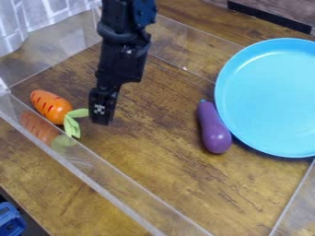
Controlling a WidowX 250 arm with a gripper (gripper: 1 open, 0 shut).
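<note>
The black gripper points down over the wooden surface, just right of an orange toy carrot with pale green leaves. Its fingertips are dark and close to the leaves; whether they are open or shut is unclear. A purple toy eggplant lies right of centre, beside a large blue plate.
Clear plastic walls run along the left and front of the area. A blue object sits at the lower left corner, outside the wall. The middle of the wooden surface is clear.
</note>
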